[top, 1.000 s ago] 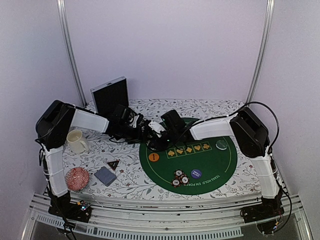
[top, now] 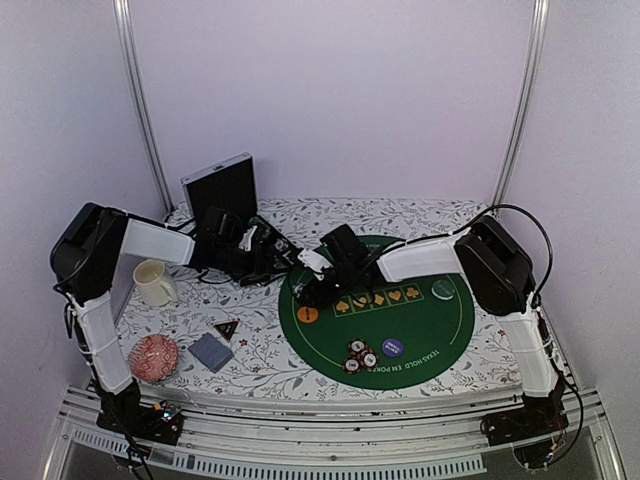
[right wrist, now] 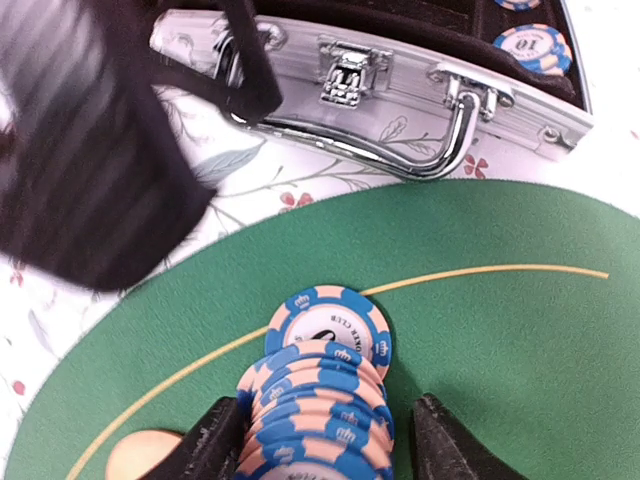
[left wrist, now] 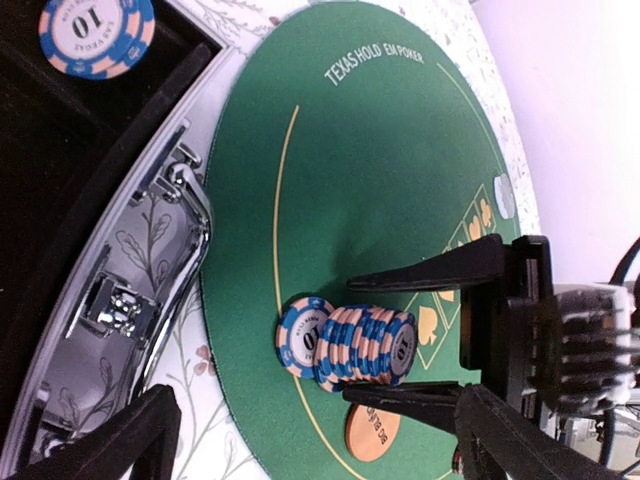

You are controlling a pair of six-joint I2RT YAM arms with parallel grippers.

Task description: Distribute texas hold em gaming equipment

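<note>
A row of blue-and-peach poker chips (left wrist: 365, 346) lies on its side on the green poker mat (left wrist: 350, 150), with one chip (left wrist: 300, 335) flat against its end. My right gripper straddles the row, part open; in the right wrist view a gap shows between the chips and its right finger. My left gripper (top: 284, 256) is open and empty, left of the right one and near the open chip case (top: 220, 190). Inside the case, a blue-and-peach chip (left wrist: 97, 35) shows. In the top view the arms hide the row.
An orange blind button (top: 307, 314) lies close to the right gripper. Dark red chips (top: 360, 357), a purple button (top: 392, 347) and a pale disc (top: 443, 289) rest on the mat. At left are a mug (top: 154, 283), a blue card deck (top: 211, 352) and a red bowl (top: 153, 357).
My left gripper has drawn back to the left, away from the right one. The right gripper has shifted only slightly. The things on the mat that show in the top view have stayed in place.
</note>
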